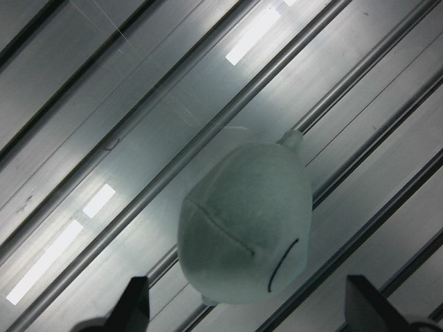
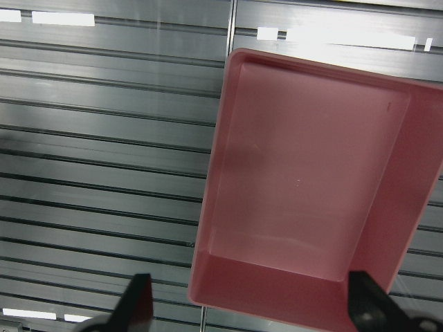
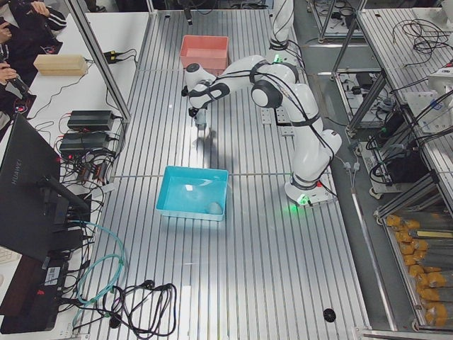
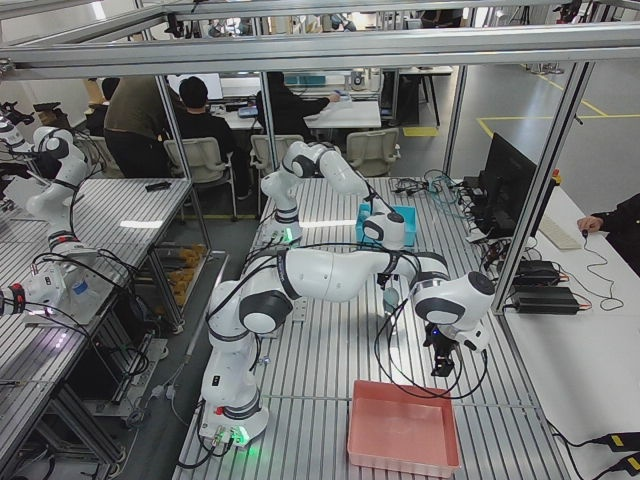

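A pale grey-green plush toy [image 1: 242,214] with stitched lines lies on the slatted metal table, also visible in the camera left view [image 3: 201,120]. My left gripper hangs just above it, open, its fingertips either side of the toy's lower end in the wrist view. My right gripper is open above the empty pink bin [image 2: 297,173], with nothing between its fingers. The blue bin [image 3: 177,191] holds a small pale object [image 3: 214,207] at its right corner.
A monitor [image 3: 28,198], power units [image 3: 90,120] and tangled cables [image 3: 141,304] line the table's left side. The table between and around the two bins is mostly clear. A metal frame post [image 4: 560,130] stands beside the monitor.
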